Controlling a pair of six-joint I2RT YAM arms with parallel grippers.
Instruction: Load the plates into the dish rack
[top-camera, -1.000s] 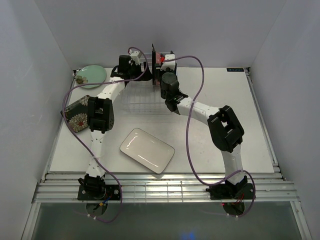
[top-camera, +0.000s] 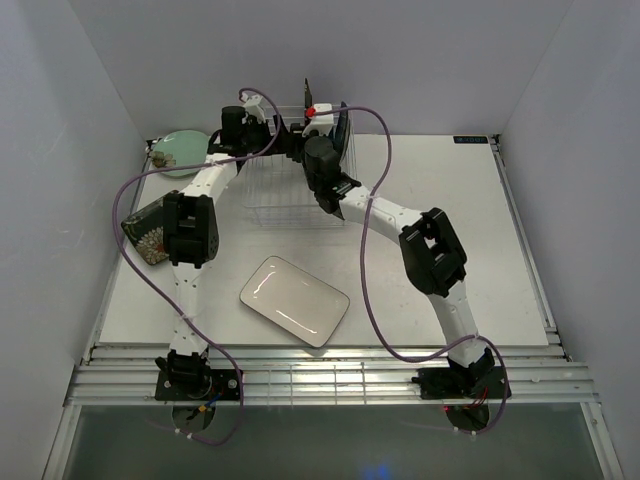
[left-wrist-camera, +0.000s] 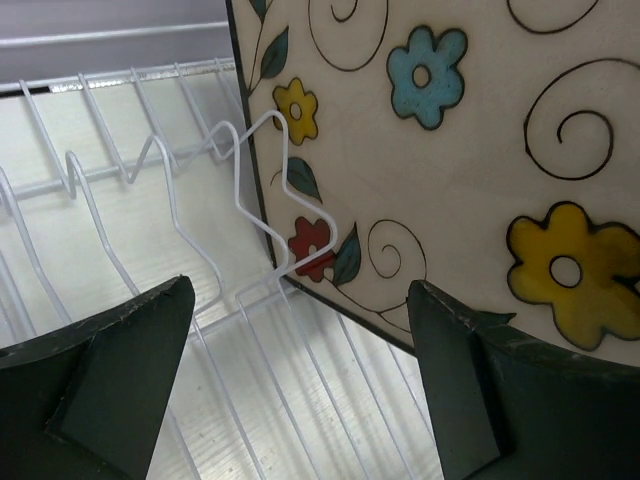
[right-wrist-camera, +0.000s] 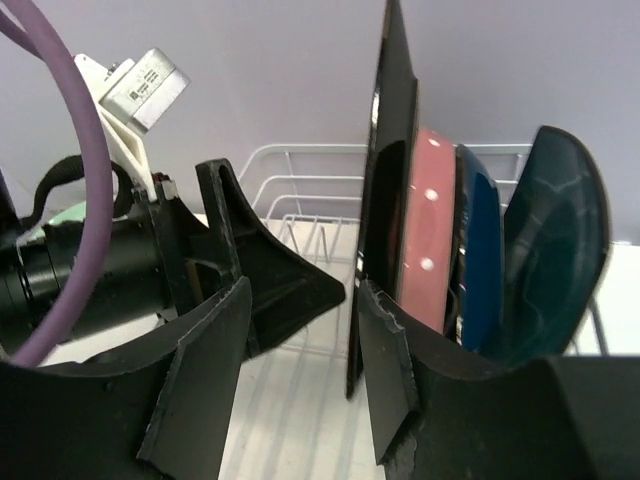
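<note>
The white wire dish rack (top-camera: 260, 215) holds upright plates at its right: in the right wrist view a tall dark plate (right-wrist-camera: 388, 80), a pink one (right-wrist-camera: 427, 220), a blue one and a dark green one (right-wrist-camera: 555, 230). A floral plate (left-wrist-camera: 430, 180) fills the right of the left wrist view, beyond the open fingers of my left gripper, which hold nothing. My right gripper is part open at the tall plate's left side, its right finger close to that plate; nothing clearly sits between its fingers.
A green plate (top-camera: 180, 152) and a dark patterned plate (top-camera: 145, 240) lie left of the rack. A cream plate (top-camera: 295, 300) lies in front. The table's right half (top-camera: 450, 180) is clear.
My left gripper drew back slightly to the left. My right gripper and arm shifted left, over the rack's plates.
</note>
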